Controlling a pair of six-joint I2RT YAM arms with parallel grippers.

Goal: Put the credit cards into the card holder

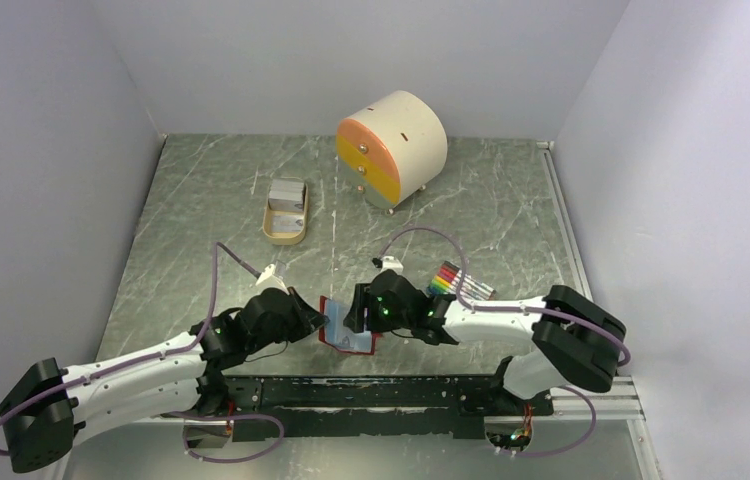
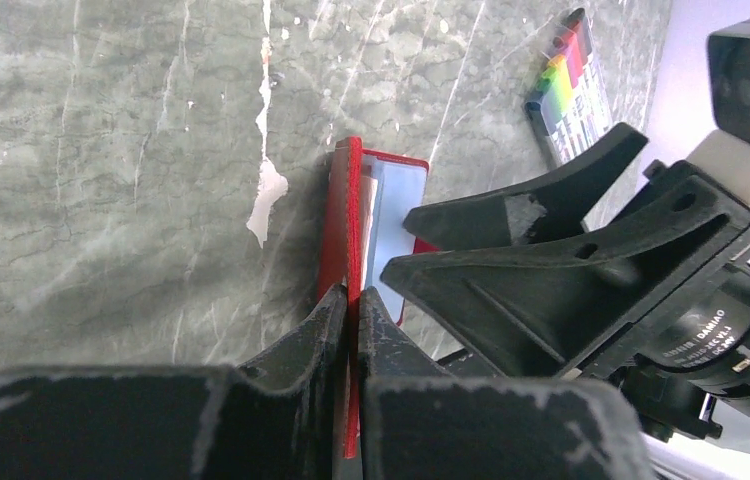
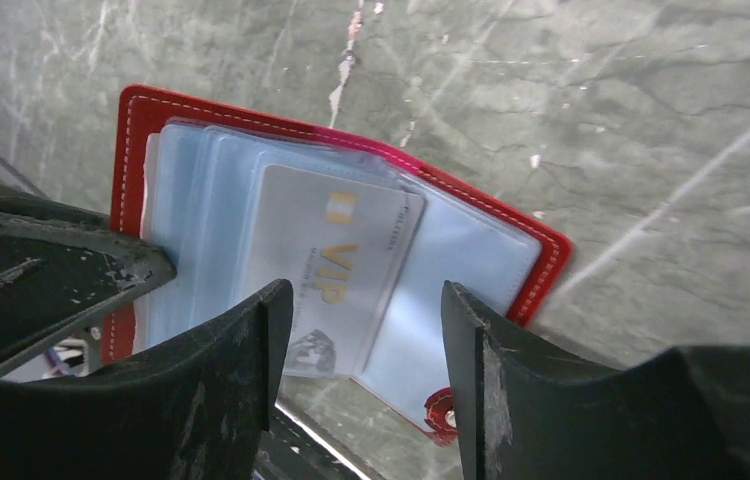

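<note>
The open card holder (image 1: 348,338), red-edged with clear bluish sleeves, lies at the table's front middle. On its left side, my left gripper is shut on the red cover, which stands on edge. A silver VIP card (image 3: 326,265) lies at the holder's sleeves in the right wrist view; how deep it sits in a pocket is hard to tell. Over the holder, my right gripper has its fingers apart, and nothing is gripped between them. Farther back, a tan box (image 1: 285,238) holds grey cards (image 1: 287,193).
A pack of coloured markers (image 1: 459,282) lies to the right, close to my right arm. An orange, yellow and white cylinder-shaped drawer unit (image 1: 413,140) stands at the back. Bare table lies around the box and on the far right.
</note>
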